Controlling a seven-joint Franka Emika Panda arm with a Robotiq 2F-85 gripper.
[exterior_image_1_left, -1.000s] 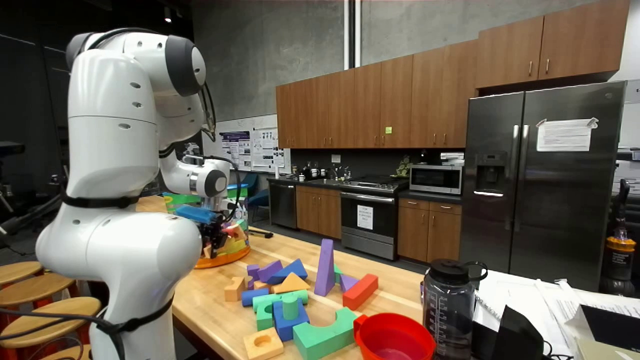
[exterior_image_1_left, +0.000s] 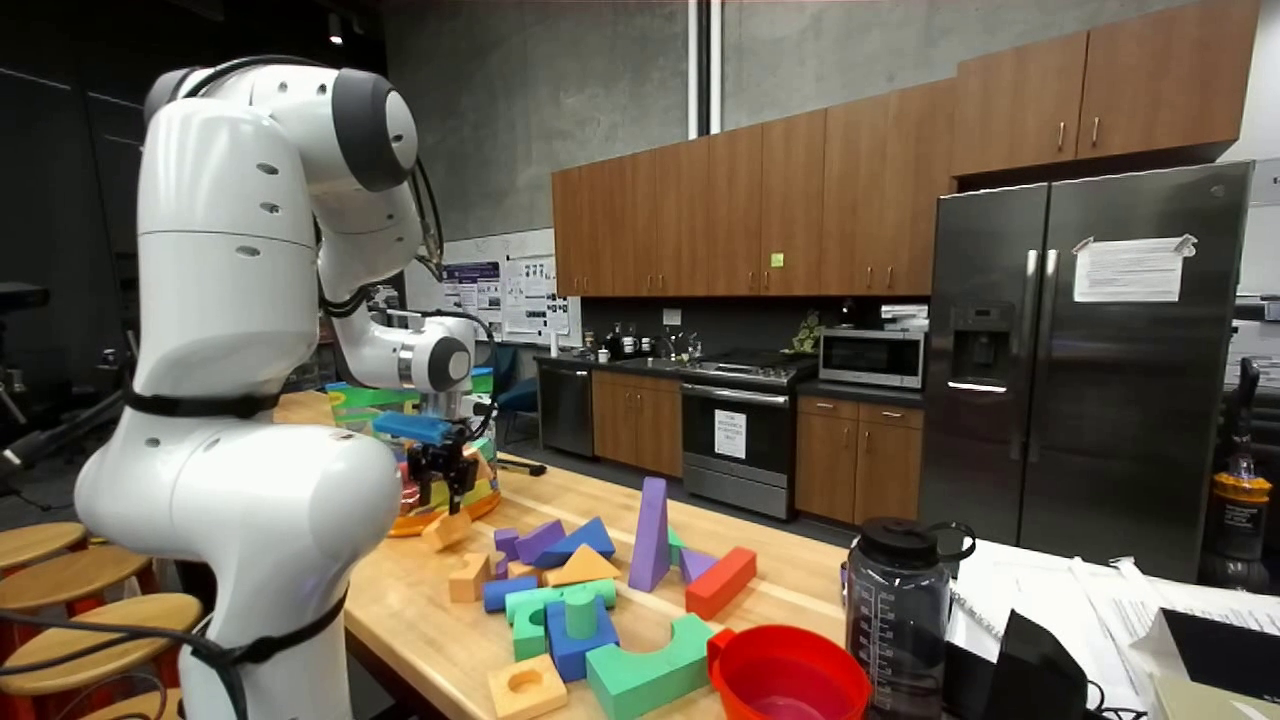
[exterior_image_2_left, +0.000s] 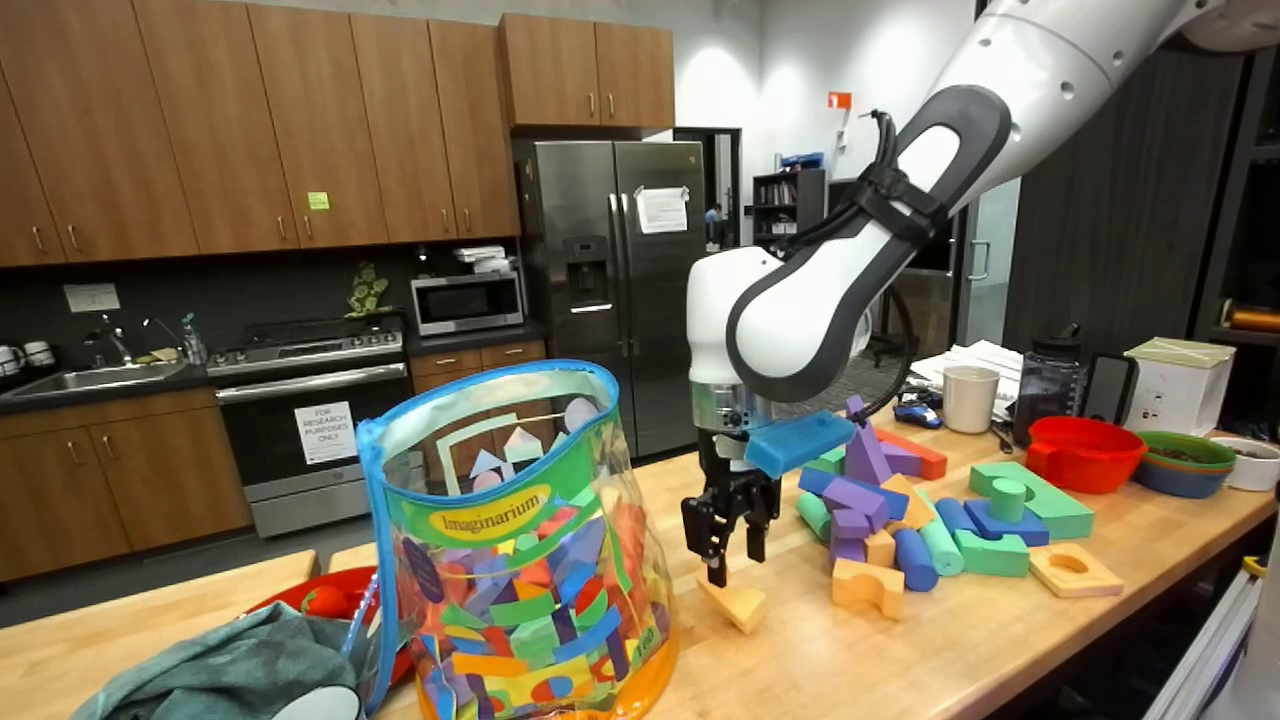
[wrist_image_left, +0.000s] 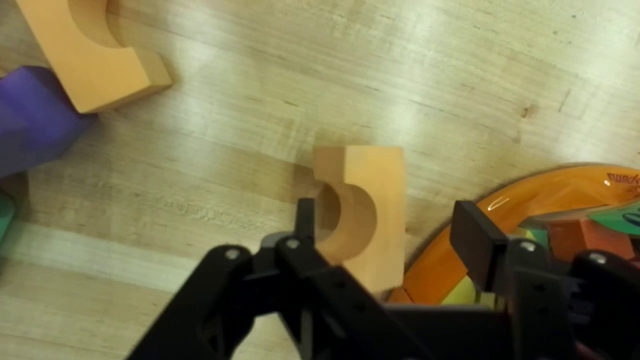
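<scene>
My gripper (exterior_image_2_left: 737, 559) points down over the table beside the clear toy bag, its fingers apart. Below them is a natural-wood block with a round notch (wrist_image_left: 384, 240), which appears between the fingers in the wrist view without visible contact. In exterior view 2 this block (exterior_image_2_left: 735, 604) looks tilted; whether it rests fully on the table cannot be told. The bag (exterior_image_2_left: 390, 504) stands close by, full of coloured blocks, with its orange base (wrist_image_left: 540, 186) near one finger.
Several coloured blocks lie heaped nearby, including a purple wedge (exterior_image_1_left: 650, 534) and a wooden arch (exterior_image_2_left: 867, 584). Farther along are a red cup (exterior_image_1_left: 792, 672) and a dark bottle (exterior_image_1_left: 897, 612). A grey cloth (exterior_image_2_left: 240, 666) lies beside the bag. Bare tabletop surrounds the notched block.
The gripper has shifted slightly right in exterior view 1, still just in front of the bag. The notched block now shows below it, where bare table was visible before.
</scene>
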